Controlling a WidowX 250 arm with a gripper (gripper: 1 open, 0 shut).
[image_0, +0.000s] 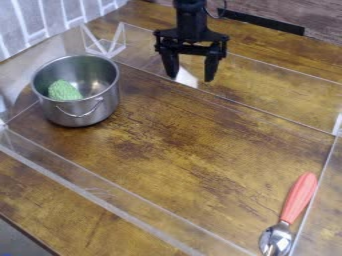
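The black gripper (190, 56) hangs at the top centre of the camera view, its two fingers spread to either side. A small white object (187, 77) lies on the wooden table between and behind them; whether it touches the fingers I cannot tell. A steel pot (96, 106) with a green textured thing (63, 91) inside stands at the left. An ice-cream scoop (295, 204) with a salmon-pink handle lies at the lower right.
A clear plastic stand (104, 42) is at the upper left, near the wall. Clear plastic panels border the work area. The middle of the table (187, 160) is bare.
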